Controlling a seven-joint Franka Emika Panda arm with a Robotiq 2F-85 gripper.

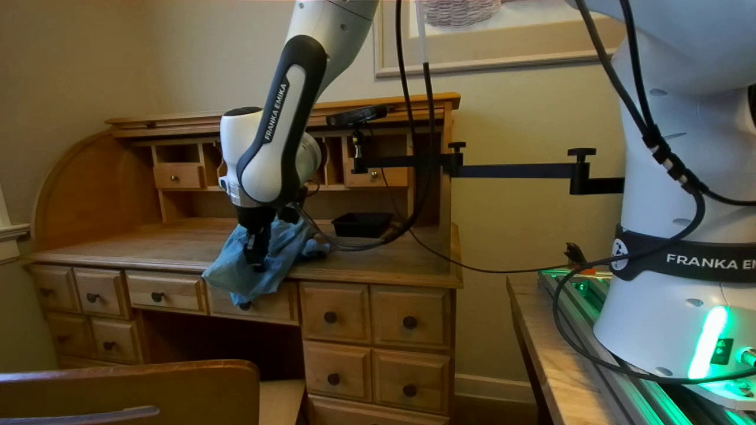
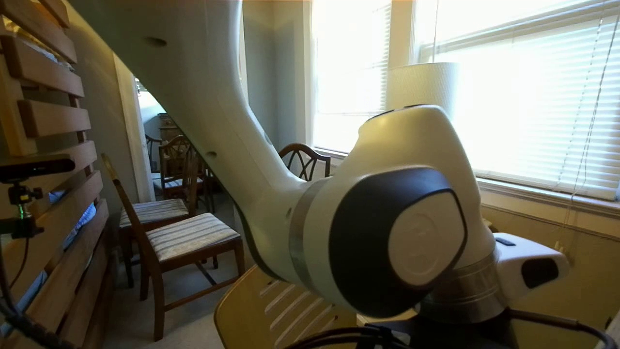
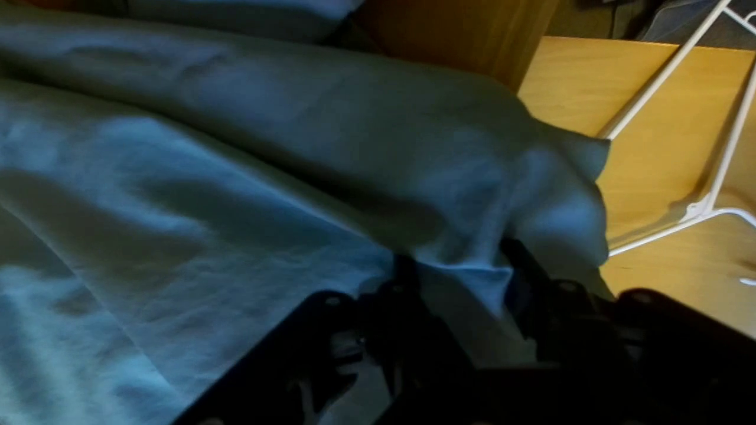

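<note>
A blue cloth (image 1: 280, 251) lies crumpled on the front of the desktop, part of it hanging over the edge in front of a drawer. My gripper (image 1: 256, 263) points down into it near the desk's front edge. The cloth (image 3: 234, 177) fills most of the wrist view. There, the gripper shows its two dark fingers apart, with a raised fold of cloth between them. Their tips press in among the folds, so how far they reach is hidden. In exterior view 2 the arm blocks the gripper and cloth.
A black tray (image 1: 362, 224) sits further back on the desk (image 1: 397, 265). A wooden chair (image 1: 127, 386) stands in front. White hangers (image 3: 698, 209) lie on a light wooden surface below the cloth. Cables (image 1: 418, 205) hang beside the arm. The desktop's left side is clear.
</note>
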